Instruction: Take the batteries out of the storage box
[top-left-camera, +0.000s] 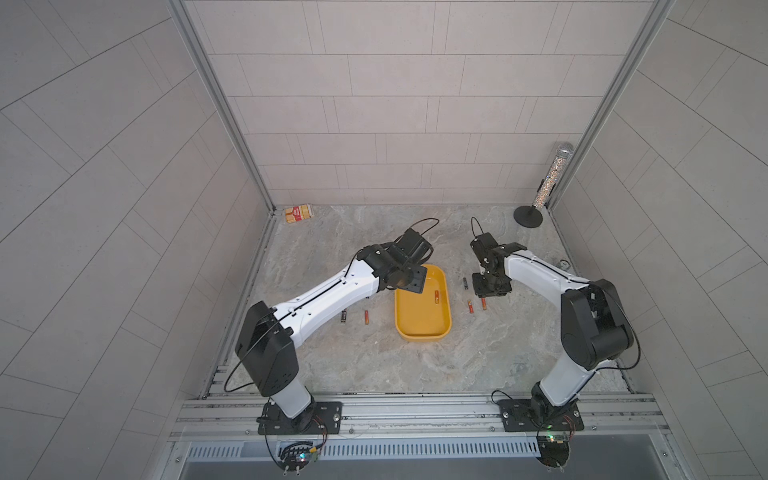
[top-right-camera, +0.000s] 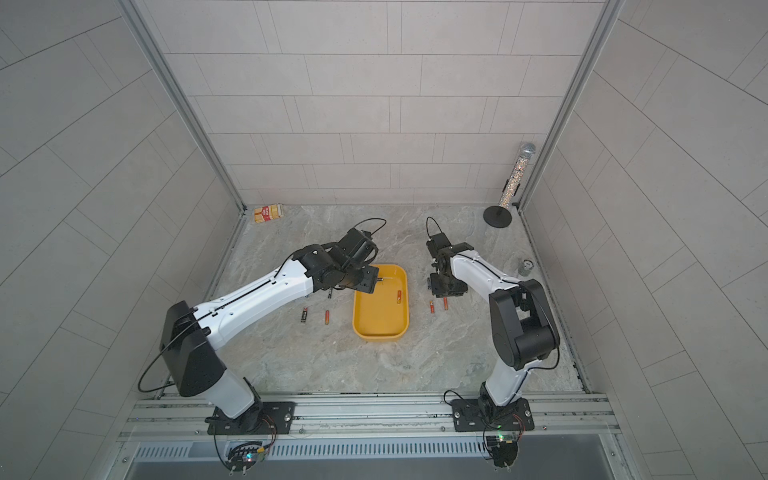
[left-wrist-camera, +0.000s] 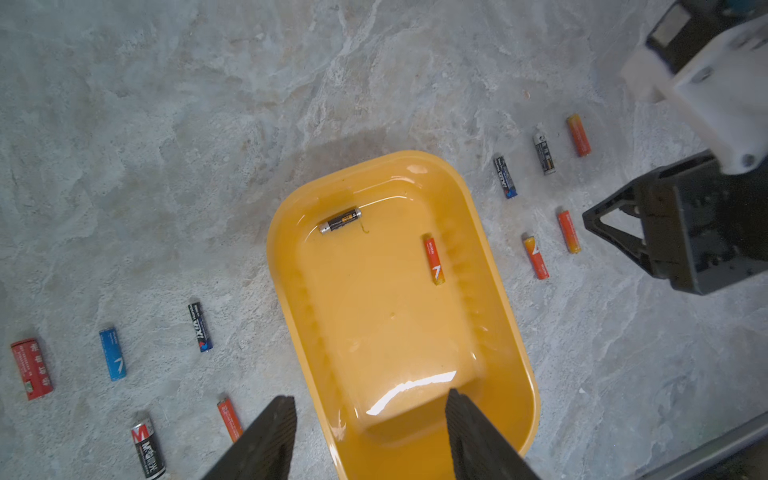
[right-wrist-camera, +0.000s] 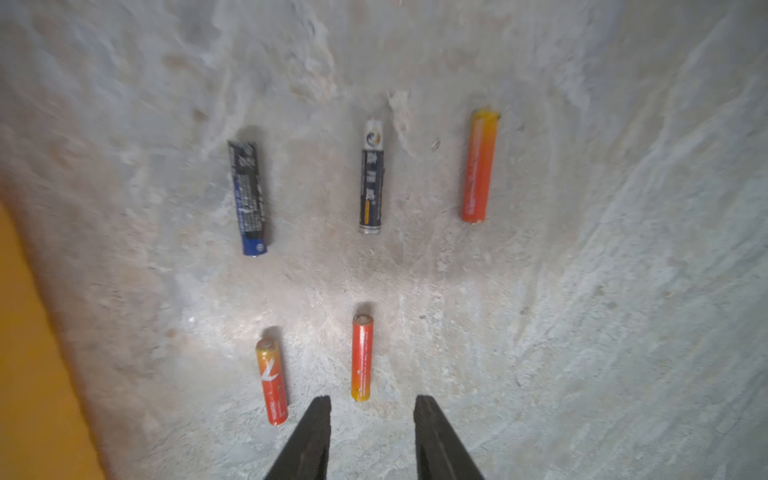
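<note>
The yellow storage box (left-wrist-camera: 400, 320) holds two batteries: a black one (left-wrist-camera: 341, 220) near its back left and an orange one (left-wrist-camera: 433, 260) on the right. My left gripper hangs over the box, fingers apart, nothing between them. My right gripper is right of the box, fingers apart, above several loose batteries, among them an orange one (right-wrist-camera: 361, 356) just ahead of the fingertips and a black one (right-wrist-camera: 246, 196). More batteries, red (left-wrist-camera: 32, 368), blue (left-wrist-camera: 113, 353) and others, lie on the table left of the box.
A food packet (top-left-camera: 297, 213) sits at the back left of the grey table. A tall lamp-like tube on a black stand (top-left-camera: 528, 216) stands at the back right. The back middle of the table is clear.
</note>
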